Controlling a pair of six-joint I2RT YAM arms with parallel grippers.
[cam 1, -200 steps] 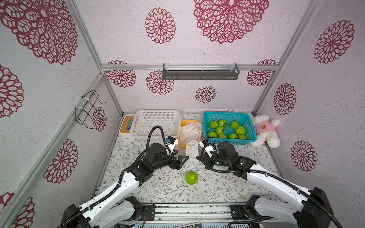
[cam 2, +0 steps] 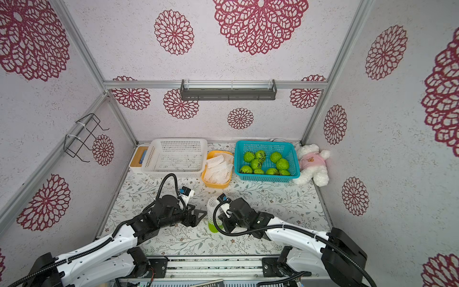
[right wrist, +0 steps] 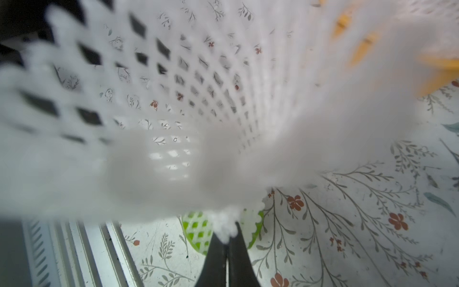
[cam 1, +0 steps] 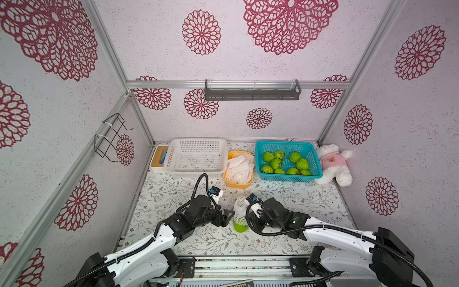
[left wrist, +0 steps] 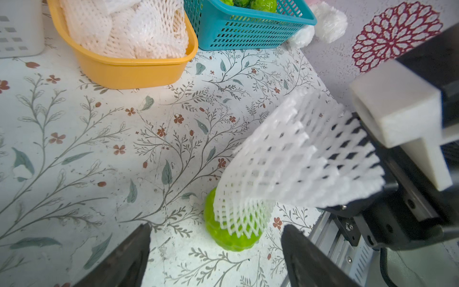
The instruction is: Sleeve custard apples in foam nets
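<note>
A green custard apple point(cam 1: 240, 227) rests on the patterned table at front centre. A white foam net comes down over its top from my right gripper, which is shut on the net, its mouth spread wide in the right wrist view. In the left wrist view the net's lower end overlaps the apple; whether it encloses it fully I cannot tell. My left gripper stands open just left of the apple, nothing between its fingers.
Behind are a white basket point(cam 1: 195, 155), an orange bin of spare nets point(cam 1: 229, 179), a teal basket of several custard apples point(cam 1: 288, 178) and a plush toy point(cam 1: 334, 169) at the right. Table on both sides is clear.
Both arms have moved toward the front; my right gripper has lowered the net from behind the apple down over it, so the apple is now partly covered.
</note>
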